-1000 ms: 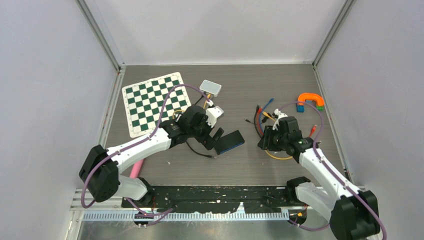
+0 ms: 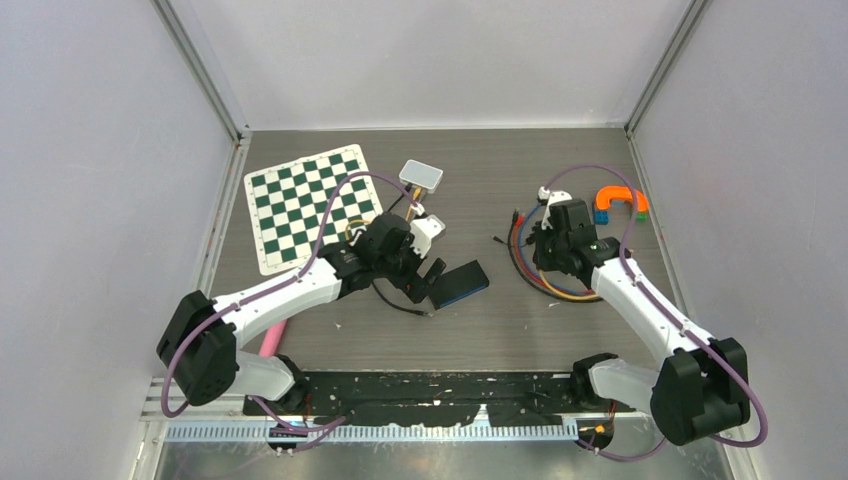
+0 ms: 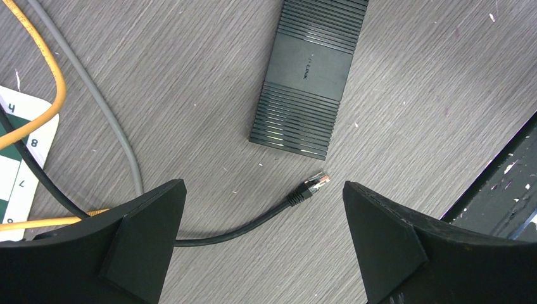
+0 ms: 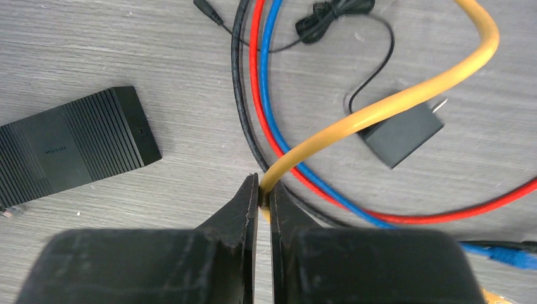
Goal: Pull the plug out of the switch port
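The black ridged switch (image 3: 310, 69) lies flat on the table between my two arms. Near one end of it, in the left wrist view, a black cable's clear plug (image 3: 315, 182) rests on the table, apart from the switch. My left gripper is open above that plug, with nothing held between its wide-spread fingers. Over on the right, my right gripper is shut on a yellow cable (image 4: 380, 111), which arches up from the fingertips. The switch (image 4: 69, 149) also shows left of this gripper in the right wrist view, well apart from it.
Red (image 4: 468, 217), blue and black cables curve beneath my right gripper, beside a black power adapter (image 4: 402, 134). A chessboard (image 2: 310, 205) and a white box (image 2: 421, 175) lie toward the back. Bare table surrounds the switch's right side.
My right gripper has moved toward the back of the table, and the yellow cable's loop has moved with it. The left arm and the switch have stayed still.
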